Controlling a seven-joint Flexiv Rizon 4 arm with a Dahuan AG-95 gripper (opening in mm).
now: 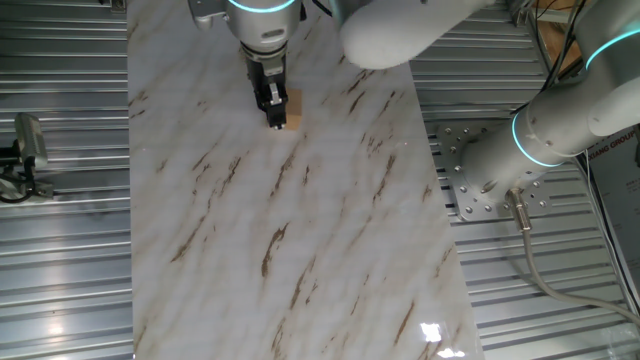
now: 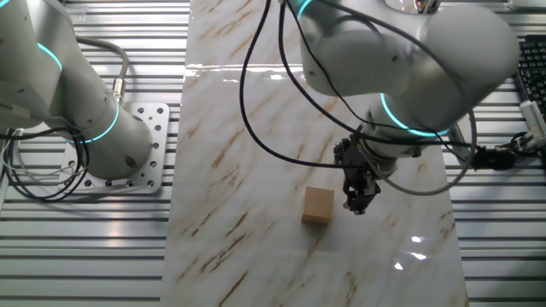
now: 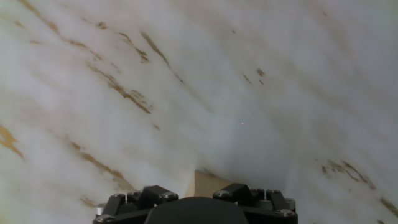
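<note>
A small tan wooden block [image 2: 319, 203] sits on the marble-patterned table, its whole top in sight in exterior view 2. My gripper [image 2: 357, 207] hangs beside it, with a visible gap in that view. From exterior view 1 the black fingers partly cover the block [image 1: 294, 108], and the gripper [image 1: 275, 125] shows almost edge-on. At the bottom of the wrist view, one corner of the block [image 3: 206, 182] appears in the space between the two separated fingers of the gripper. The fingers stand open, not closed on the block; their height above the table is hard to judge.
The marble table [image 1: 230, 250] is otherwise bare, with wide free room. Slatted metal surfaces [image 1: 60, 250] flank it. A device [image 1: 27, 155] stands off the left edge. Black cables [image 2: 247, 94] loop beside the arm in exterior view 2.
</note>
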